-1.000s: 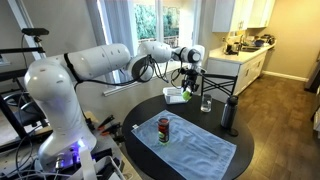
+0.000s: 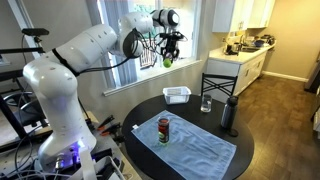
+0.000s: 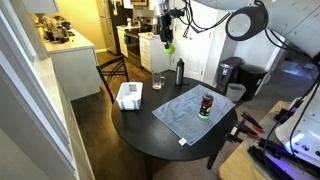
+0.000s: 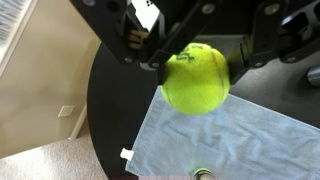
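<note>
A yellow-green tennis ball (image 4: 196, 82) is pinched between the fingers of my gripper (image 2: 168, 60). In the first exterior view the ball (image 2: 167, 63) hangs high above the far side of the round black table (image 2: 143, 110). The second exterior view has the gripper (image 3: 170, 45) up near the top, the ball (image 3: 171, 48) below it and clear of everything. A white bin (image 2: 177, 95) stands on the table beneath and a little to the right of the ball in the first view.
A blue cloth (image 2: 190, 150) covers the table's near part, with a stacked-looking can (image 2: 163, 131) on it. A clear glass (image 2: 206, 102) and a dark bottle (image 2: 229, 113) stand at the right, and a black chair (image 2: 218, 84) behind.
My gripper has risen with the ball from beside the white bin, swinging up and to the left in the first exterior view. The bin and other table objects stay put.
</note>
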